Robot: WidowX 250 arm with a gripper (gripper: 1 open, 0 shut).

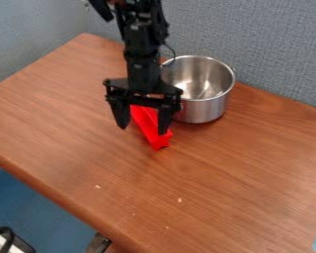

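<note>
My black gripper (142,114) stands open, its two fingers lowered over a red bar (157,137) lying on the wooden table (82,148). The fingers are on either side of the bar, whose upper part is partly hidden by the gripper. Whether they touch it cannot be told. A steel pot (204,91) stands just right of the gripper, toward the back.
Grey fabric panels (263,40) border the table at the back. The front and right of the tabletop are clear. A dark object (5,240) sits off the table at the lower left.
</note>
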